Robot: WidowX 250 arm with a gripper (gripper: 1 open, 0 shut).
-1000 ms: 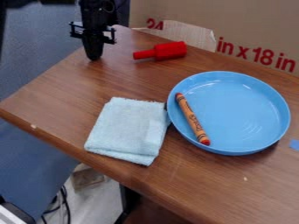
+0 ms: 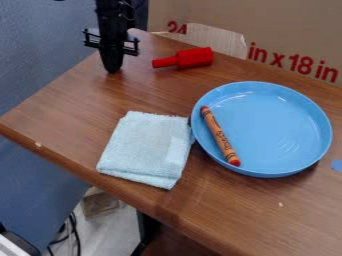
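Note:
The black gripper [image 2: 111, 58] hangs at the top left over the back-left part of the wooden table, just left of a red rolling-pin-like object [image 2: 189, 58]; whether its fingers are open or shut is unclear. A blue plate [image 2: 274, 125] lies on the right with an orange crayon [image 2: 221, 135] on it. A folded pale blue cloth [image 2: 144, 150] lies left of the plate.
A cardboard box [image 2: 281, 30] stands behind the table. The table's left edge runs beside a grey-blue surface, with cables on the floor below. The left and front-right parts of the tabletop [image 2: 80, 120] are bare.
The gripper has shifted slightly to the right since about a second ago. The objects on the table have not moved.

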